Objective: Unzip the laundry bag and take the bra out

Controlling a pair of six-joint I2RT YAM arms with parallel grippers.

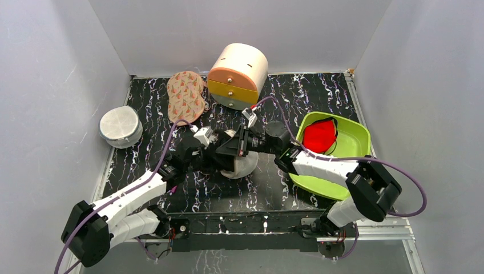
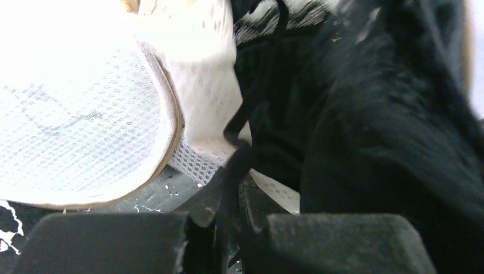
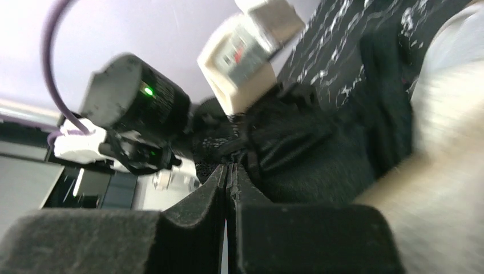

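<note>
The white mesh laundry bag [image 1: 245, 166] lies opened at mid-table, largely covered by both arms; in the left wrist view its mesh flap [image 2: 85, 114] is edged with a zipper line. A black bra [image 2: 274, 103] bunches out of the opening, and one thin strap runs down to my left gripper, which is shut on it. My right gripper is shut, right at the black cloth [image 3: 319, 160]; nothing clearly shows between its fingers. White fabric [image 3: 451, 194] of the bag fills the right side of that view.
A green basin [image 1: 357, 137] holding a red bra [image 1: 319, 136] stands right. At the left is a round white case [image 1: 121, 127]. A drawer box [image 1: 238, 74] and a patterned pad [image 1: 185, 97] sit at the back. The front table strip is clear.
</note>
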